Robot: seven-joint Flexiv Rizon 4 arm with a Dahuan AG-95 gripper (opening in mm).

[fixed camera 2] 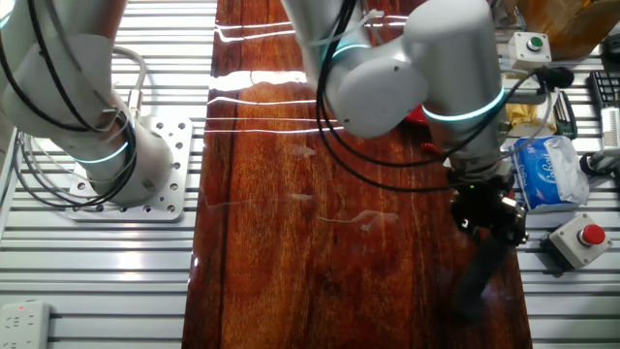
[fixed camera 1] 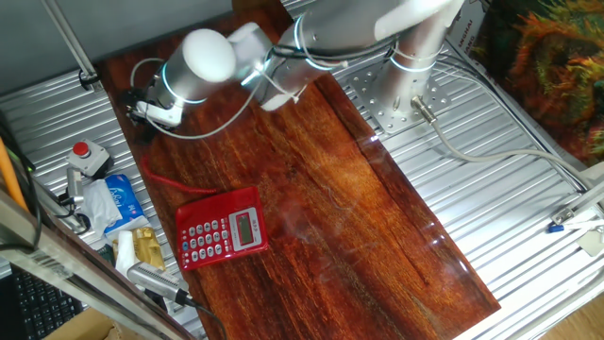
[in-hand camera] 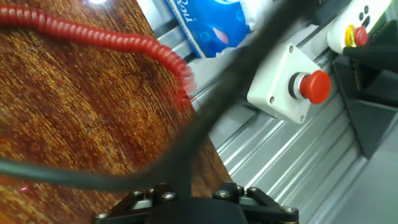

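At the table's left end in exterior view 1, my black gripper hangs low over the wood. Whether it is open or shut cannot be told. In exterior view 2 a long, blurred dark shape extends down from it; it may be its fingers or something held. A red telephone lies flat, keypad up. Its coiled red cord runs toward the gripper. In the wrist view the cord curves in from the left, and its end blurs near the table edge. Dark cables block much of the area at my gripper's fingers.
Beyond the table edge stand a box with a red button, a blue-and-white packet and a grey handheld tool. The wooden table is clear right of the phone.
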